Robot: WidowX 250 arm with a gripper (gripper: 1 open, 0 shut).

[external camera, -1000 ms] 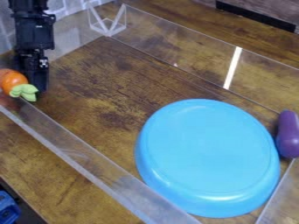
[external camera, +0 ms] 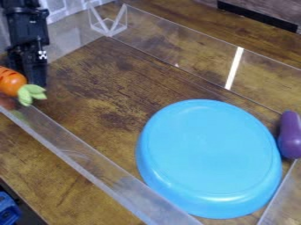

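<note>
My black gripper (external camera: 26, 63) is at the far left edge, low inside the clear-walled enclosure. An orange toy carrot (external camera: 13, 83) with pale green leaves sits at its fingertips by the left wall, partly cut off by the frame edge. Whether the fingers are closed on it is unclear.
A large blue upside-down dish or disc (external camera: 209, 157) fills the lower right of the wooden floor. A purple eggplant (external camera: 289, 134) lies at the right edge. Clear walls border the area, and the middle is free. A blue object (external camera: 7, 211) is outside at lower left.
The carrot has shifted and turned slightly, its leaves now pointing more to the right. The gripper has moved only slightly.
</note>
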